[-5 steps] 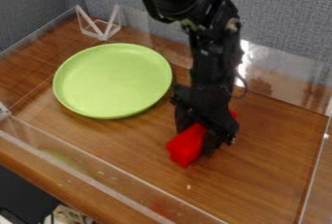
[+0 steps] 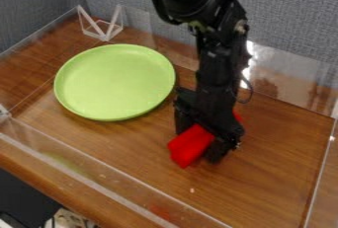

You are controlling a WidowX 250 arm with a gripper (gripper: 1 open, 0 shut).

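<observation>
My black gripper (image 2: pixel 208 131) is low on the wooden table, straddling a red object (image 2: pixel 187 149) that lies at a slant beneath it. The red object's near end sticks out to the lower left and a small bit of red shows on the right, behind the fingers. The fingers appear spread around it; whether they touch it is hard to tell, as the dark gripper hides the middle.
A large light green plate (image 2: pixel 115 82) lies to the left. Clear walls edge the wooden table (image 2: pixel 264 178), whose right part is free. A white wire shape (image 2: pixel 101 25) stands at the back left corner, before grey padded walls.
My gripper has shifted very slightly around the red object, which stays in nearly the same place.
</observation>
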